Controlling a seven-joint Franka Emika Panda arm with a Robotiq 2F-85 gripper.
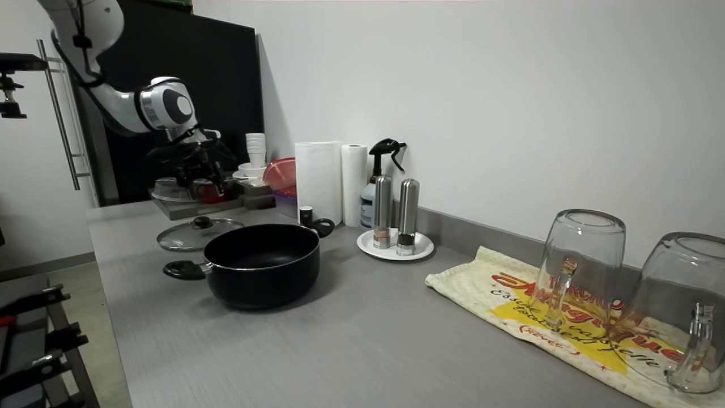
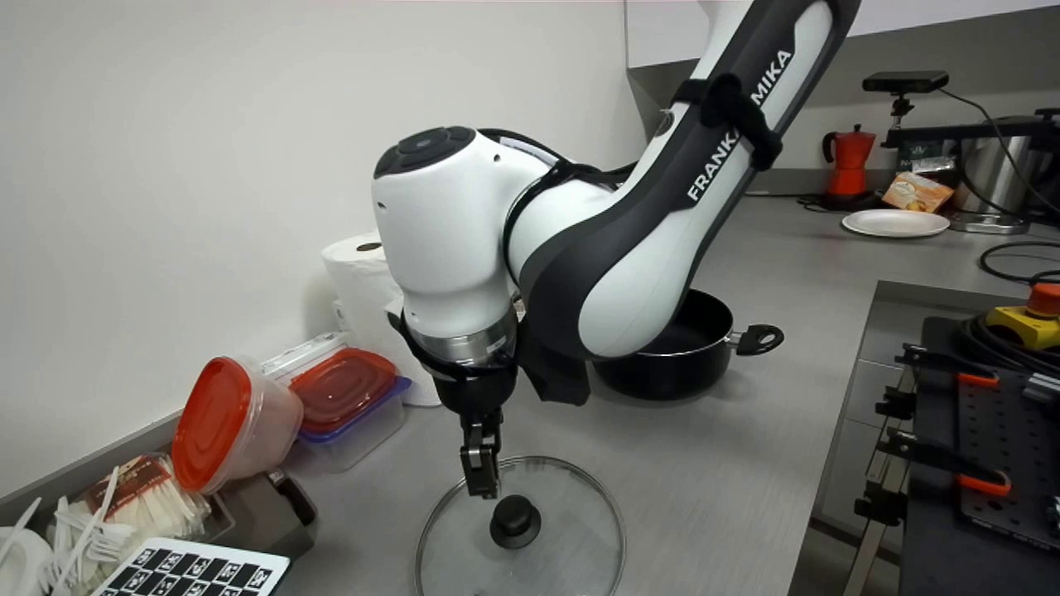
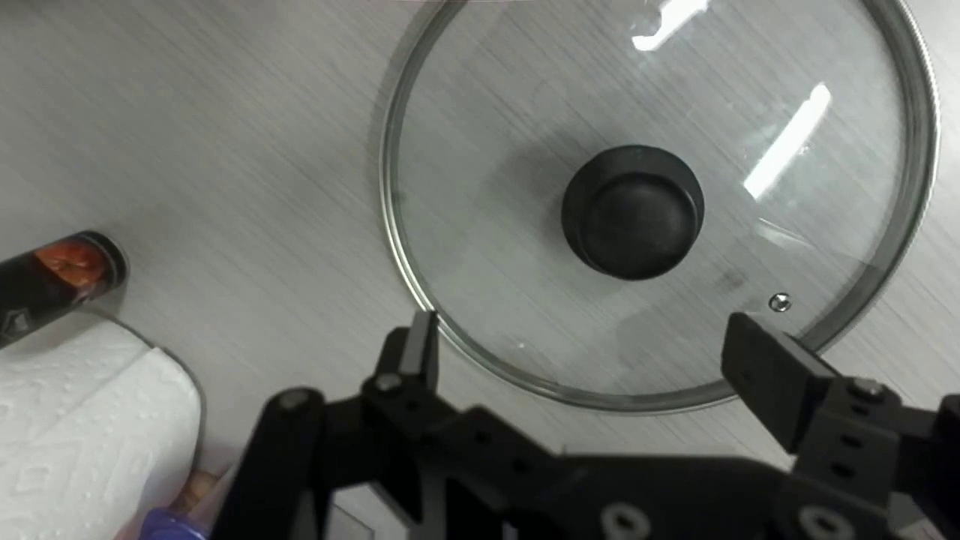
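Note:
A round glass lid with a steel rim lies flat on the grey counter, its black knob pointing up. My gripper hangs over the lid's near edge in the wrist view, open, with its two fingers wide apart and nothing gripped. The knob lies beyond the fingertips in that view, not between them. In exterior view 2 the gripper is above the lid, close to the knob. A black two-handled pot, open and empty as far as I see, stands beside the lid.
White paper towel rolls and red-lidded plastic containers stand along the wall. Two mills on a white plate sit behind the pot. Upturned glass mugs rest on a cloth. The counter's front middle is clear.

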